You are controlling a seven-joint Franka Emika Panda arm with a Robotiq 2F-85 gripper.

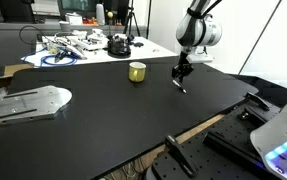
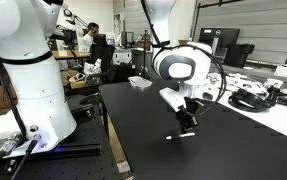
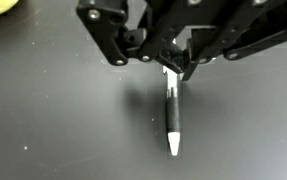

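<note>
A slim pen (image 3: 173, 115), white with a dark grip section, shows below the fingertips in the wrist view. Its upper end runs behind my gripper, whose fingers are together. Whether the pen is pinched between them or only lies beneath cannot be made out. In exterior view 2 the pen (image 2: 181, 136) appears as a short pale streak just under the gripper (image 2: 189, 126). Exterior view 1 has the pen (image 1: 179, 86) slanting below the gripper (image 1: 177, 74).
A yellow cup (image 1: 137, 72) stands toward the back of the dark table (image 1: 93, 115). To the left lies a flat silver plate (image 1: 33, 105). Cables and tools (image 1: 88, 42) crowd the white surface behind. Around the pen the tabletop is clear.
</note>
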